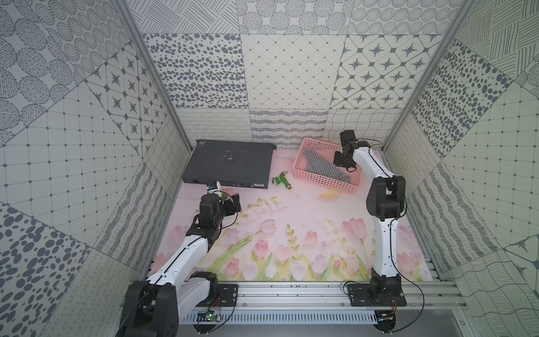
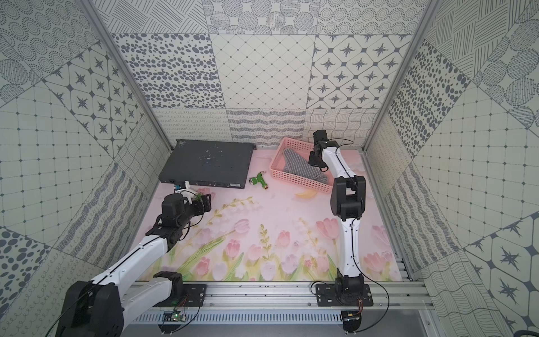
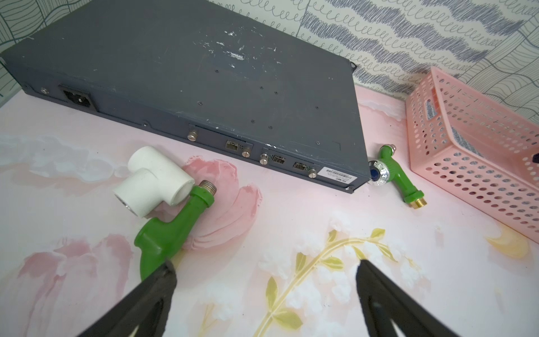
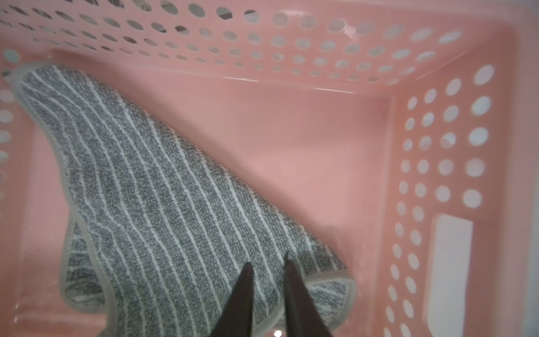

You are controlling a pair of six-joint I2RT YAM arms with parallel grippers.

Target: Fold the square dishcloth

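The grey striped dishcloth (image 4: 168, 213) with pale edging lies crumpled in the pink basket (image 1: 306, 180) at the back right. My right gripper hangs over the cloth; its fingertips look close together with a narrow gap, blurred, and no cloth clearly between them. My left gripper is open over the table at the left, with nothing between its fingers.
A dark metal equipment case (image 3: 185, 67) lies at the back left. Before it are a white pipe tee (image 3: 151, 179) and a green fitting (image 3: 168, 233); another green valve (image 3: 398, 177) lies beside the basket. The front and middle of the table are clear.
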